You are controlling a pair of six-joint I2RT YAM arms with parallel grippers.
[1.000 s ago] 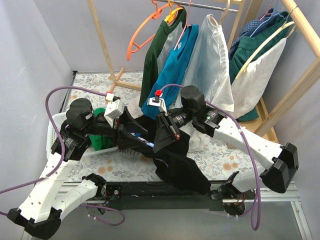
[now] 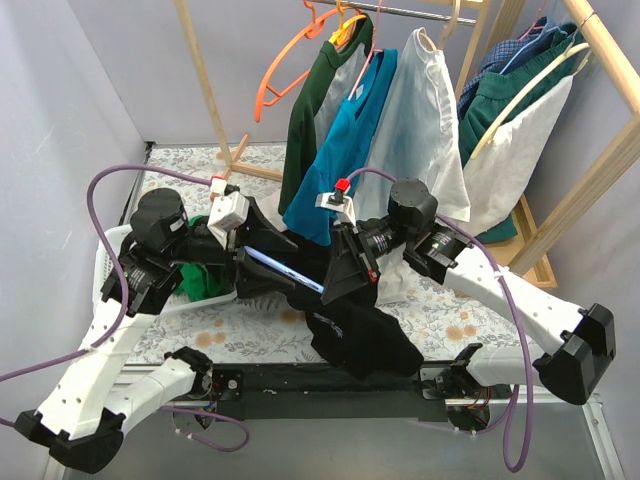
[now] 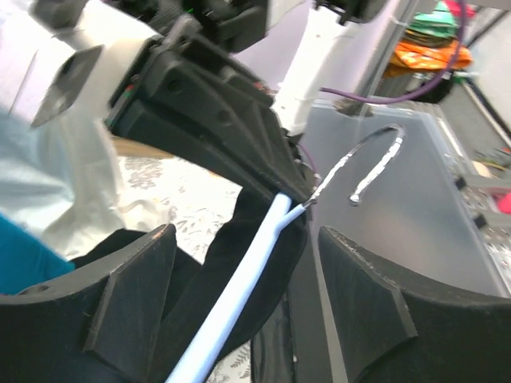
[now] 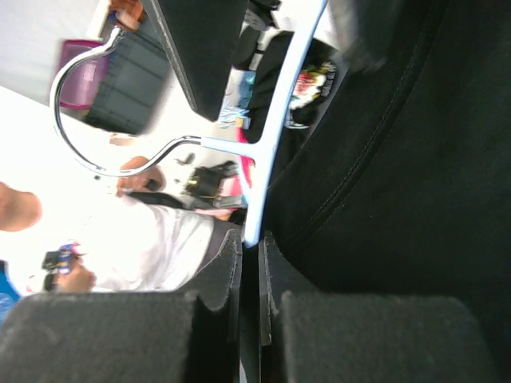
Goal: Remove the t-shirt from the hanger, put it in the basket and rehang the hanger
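The light blue hanger (image 2: 285, 270) spans the gap between my two grippers, its bar bare along that stretch. My right gripper is shut on the hanger close to its neck, and the metal hook (image 4: 60, 104) sticks out to the side. Around the bar, my left gripper stands open, one finger on each side. The black t-shirt (image 2: 365, 335) hangs and lies below and behind the hanger, its lower part draped toward the front edge. Whether any of it still sits on the hanger's far arm is hidden behind the left gripper.
A rack at the back holds a blue shirt (image 2: 345, 140), a dark green garment (image 2: 312, 115), a white garment (image 2: 420, 120) and an empty orange hanger (image 2: 278, 75). At left, a white basket (image 2: 108, 255) contains green cloth (image 2: 203, 283). Patterned floor is free at front left.
My right gripper has moved rightward, carrying the hanger's neck with it. More bare blue bar shows between the grippers. The left arm has hardly moved.
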